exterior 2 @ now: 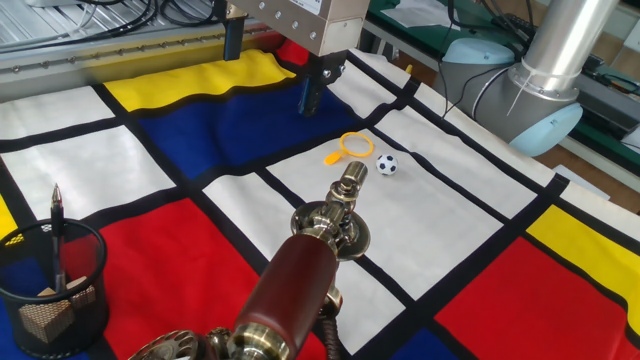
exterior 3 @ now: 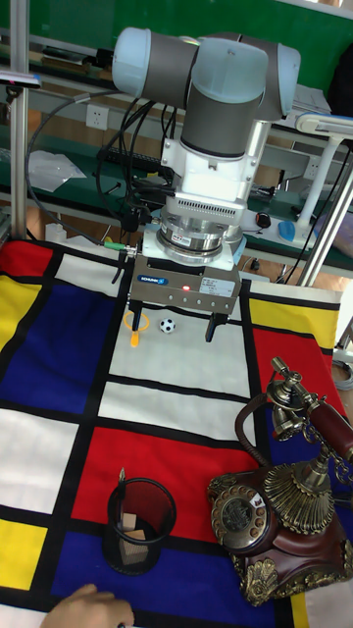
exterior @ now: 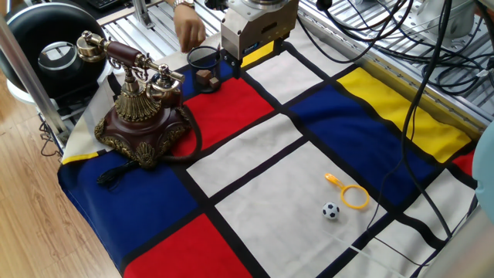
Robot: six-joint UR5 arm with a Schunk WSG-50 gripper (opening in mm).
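My gripper point(exterior 2: 271, 83) hangs over the cloth with its two dark fingers point(exterior 2: 312, 92) wide apart and nothing between them. On the large white patch lie a small black-and-white football point(exterior: 331, 211) and a yellow ring with a handle point(exterior: 354, 196), side by side. A black mesh cup point(exterior 2: 52, 290) holds a pen point(exterior 2: 57, 225) and wooden blocks point(exterior 2: 62, 312). The old-style telephone point(exterior: 143, 116), dark red and brass, stands at the cloth's edge with its handset point(exterior 2: 290, 290) resting on top.
A person's hand point(exterior: 187, 27) is beside the mesh cup. Black cables point(exterior: 432, 93) hang in front of the exterior view 1 camera. The patterned cloth point(exterior: 262, 212) is bare across its red and blue middle patches.
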